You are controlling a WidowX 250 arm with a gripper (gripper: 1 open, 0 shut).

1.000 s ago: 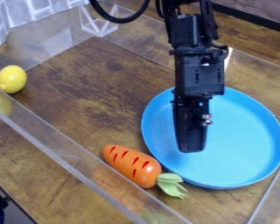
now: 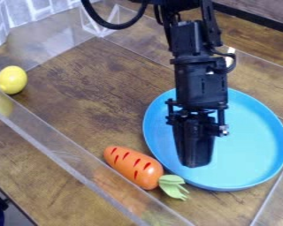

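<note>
My black gripper point(image 2: 194, 146) hangs down over a blue plate point(image 2: 253, 154) on the right, its fingers low inside the plate's left half. Whether it is open or shut, or holds anything, is hard to tell, as its dark body hides the space between the fingers. An orange toy carrot point(image 2: 133, 166) with pale green leaves lies on the wood just left of the plate's front edge. A yellow lemon-like object point(image 2: 11, 79) rests at the far left.
Clear plastic walls point(image 2: 64, 154) border the wooden surface point(image 2: 85, 97). The middle left of the wood is bare. A small pale object, partly hidden, sits behind the arm.
The gripper has shifted slightly and changed its pose over the plate. The plate, carrot and yellow object have stayed in place.
</note>
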